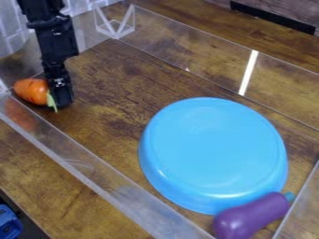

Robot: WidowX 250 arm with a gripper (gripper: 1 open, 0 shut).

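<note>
A black gripper (56, 79) hangs at the far left, low over the wooden floor of the tray (118, 93). An orange carrot-like toy (34, 91) with a green tip lies at its fingers, against the clear side wall. Whether the fingers are closed on it is hard to tell.
A large upturned blue bowl (212, 151) fills the right part of the tray. A purple eggplant (247, 217) lies at the lower right corner. Clear walls edge the area. The middle and back of the wooden floor are free. A blue object (6, 222) sits outside at lower left.
</note>
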